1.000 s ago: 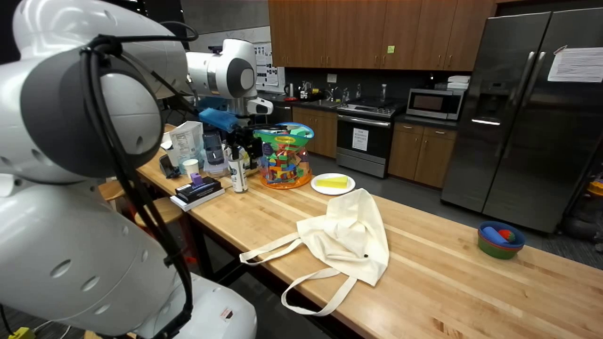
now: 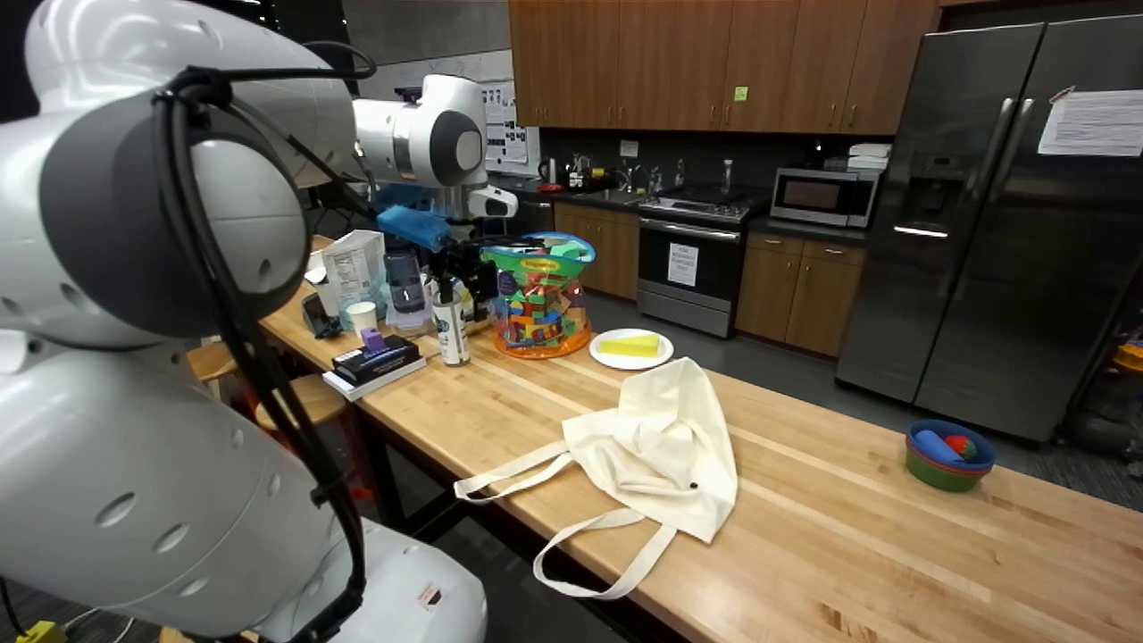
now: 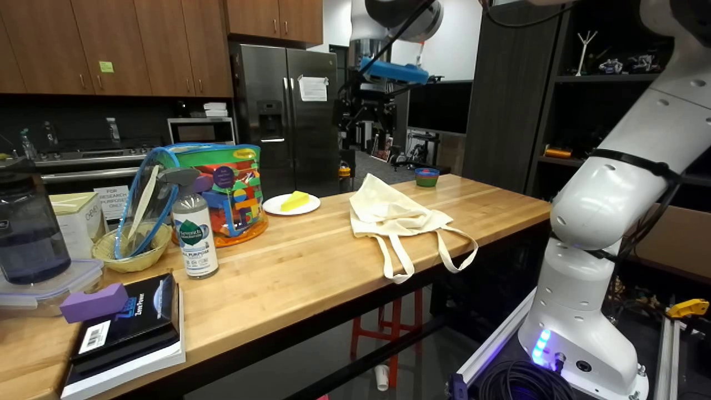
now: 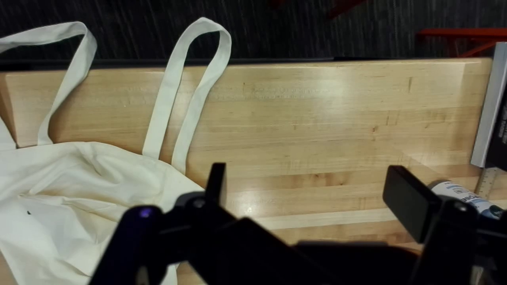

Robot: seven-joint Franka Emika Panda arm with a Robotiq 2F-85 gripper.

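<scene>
My gripper stands open in the wrist view, its dark fingers wide apart with bare tabletop seen between them. It hangs well above the wooden table (image 4: 309,118), touching nothing. A cream cloth bag (image 4: 61,204) lies crumpled at the lower left of that view, and its two straps hang over the table's edge. In exterior view 1 the same bag (image 2: 664,450) rests mid-table. A yellow block (image 2: 629,345) sits on a white plate (image 2: 616,363) behind the bag.
A clear tub of colourful blocks (image 3: 230,193) and a spray bottle (image 3: 194,233) stand on the table, with black boxes (image 3: 126,320) near its edge. Small nested bowls (image 2: 950,459) sit toward the far end. Table around the bowls is clear.
</scene>
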